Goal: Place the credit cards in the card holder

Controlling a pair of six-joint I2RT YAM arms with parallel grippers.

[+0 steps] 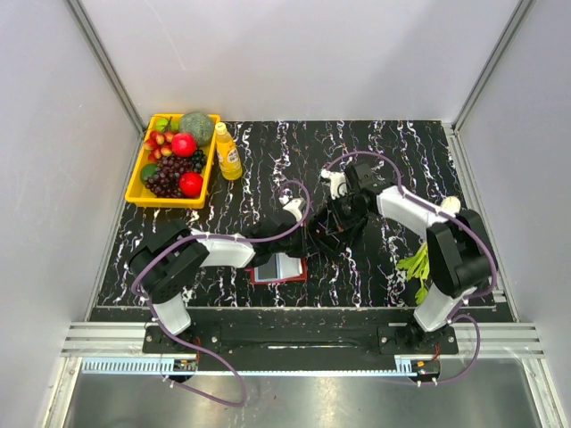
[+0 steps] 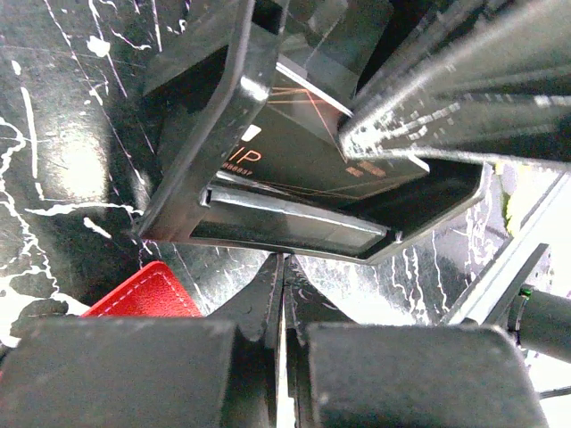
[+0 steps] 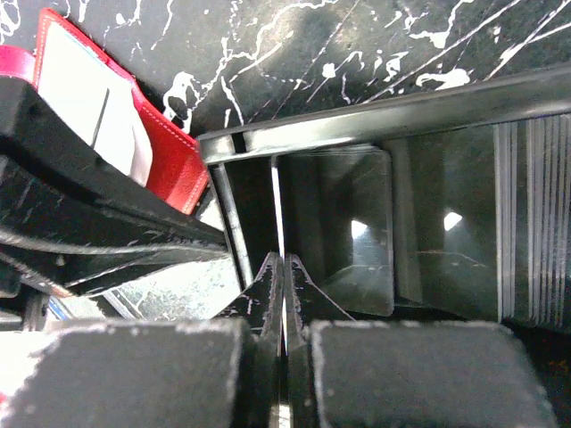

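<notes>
The black card holder (image 3: 446, 223) with clear sleeves sits between my grippers, right of centre in the top view. A dark card (image 2: 294, 152) with orange print is inside it in the left wrist view. My left gripper is shut at the holder's side, nothing visible between its fingers. My right gripper is shut at the holder's end, its tips at a thin pale edge (image 3: 277, 196); whether it grips that edge I cannot tell. A red wallet (image 1: 277, 278) with pale cards lies open beneath the left arm.
A yellow fruit basket (image 1: 136, 187) and a juice bottle (image 1: 228, 156) stand at the back left. Green vegetables (image 1: 415, 266) lie at the right under the right arm. The back middle of the table is clear.
</notes>
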